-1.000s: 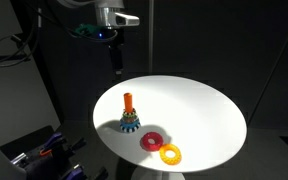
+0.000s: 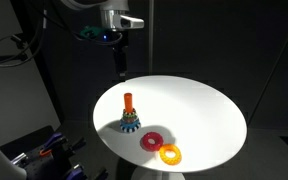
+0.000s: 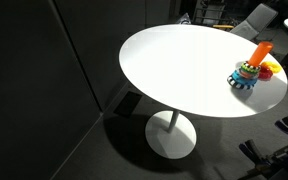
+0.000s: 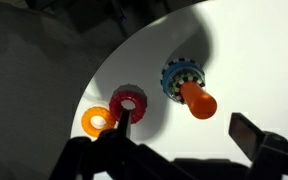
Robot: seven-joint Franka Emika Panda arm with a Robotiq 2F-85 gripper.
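Note:
A stacking toy [image 2: 130,122] with blue and patterned rings stands upright on the white table, its bare orange post [image 2: 128,102] rising from the top. On the tabletop beside it lie a red ring [image 2: 151,139] and a yellow-orange ring [image 2: 170,154]. Seen from the wrist, the orange post [image 4: 198,100] points up toward the camera, while the red ring [image 4: 128,103] and the yellow-orange ring [image 4: 97,121] are off to the left. My gripper is open and empty, its dark fingers wide apart. It hangs well above the toy, touching nothing.
The round white table [image 2: 199,110] is mostly bare on its right side. Dark equipment [image 2: 62,150] stands off the table's left edge. In the second exterior view, the toy and rings sit near the table's right edge.
The arm has shifted slightly to the right in exterior view 1. The toy and the two loose rings have stayed where they were.

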